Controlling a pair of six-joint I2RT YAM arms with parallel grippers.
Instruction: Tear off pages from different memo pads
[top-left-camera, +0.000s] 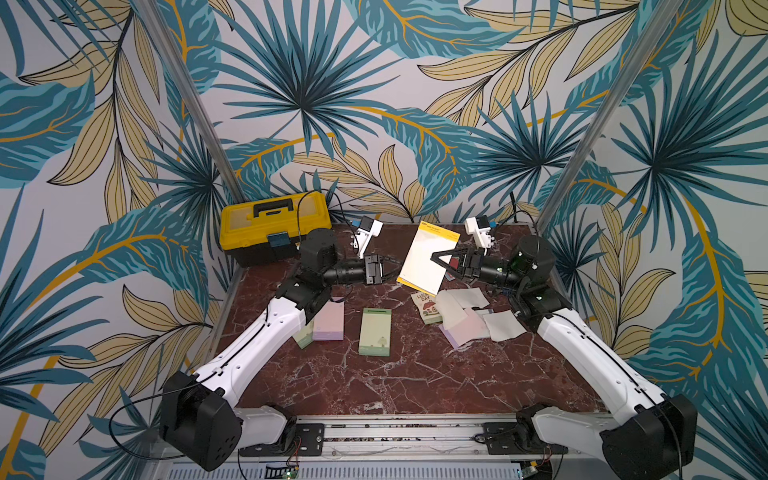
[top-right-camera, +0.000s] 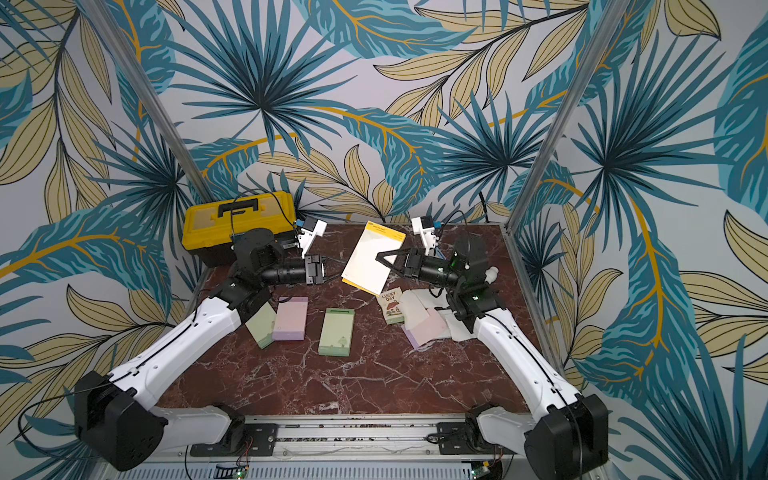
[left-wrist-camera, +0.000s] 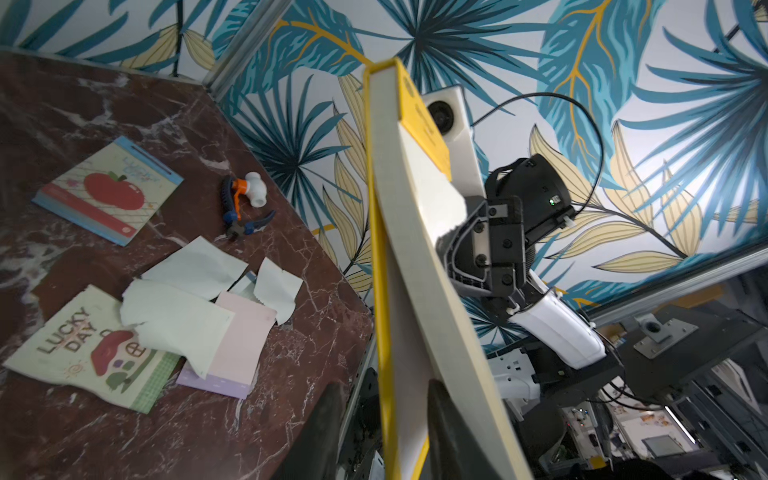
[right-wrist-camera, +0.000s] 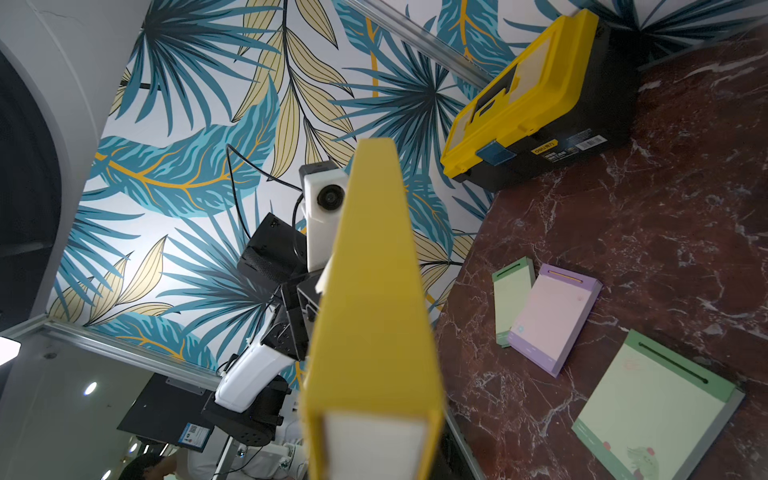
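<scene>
A large white memo pad with yellow edges (top-left-camera: 429, 254) is held tilted above the table, between the two arms. My right gripper (top-left-camera: 441, 260) is shut on its right side; in the right wrist view the pad's yellow edge (right-wrist-camera: 372, 304) hides the fingers. At the opposite side, my left gripper (top-left-camera: 392, 269) stands part open. Its blurred fingers (left-wrist-camera: 321, 436) are close around the pad's near edge in the left wrist view; contact cannot be made out. On the table lie a green pad (top-left-camera: 375, 332), a lilac pad (top-left-camera: 329, 321) and another green pad (top-right-camera: 260, 325).
Loose sheets (left-wrist-camera: 180, 308) partly cover the Lucky Day pad (left-wrist-camera: 88, 344) on the right. Behind them are an apple-covered pad (left-wrist-camera: 112, 192) and a small hammer (left-wrist-camera: 240, 204). A yellow toolbox (top-left-camera: 276, 220) stands back left. The front table is clear.
</scene>
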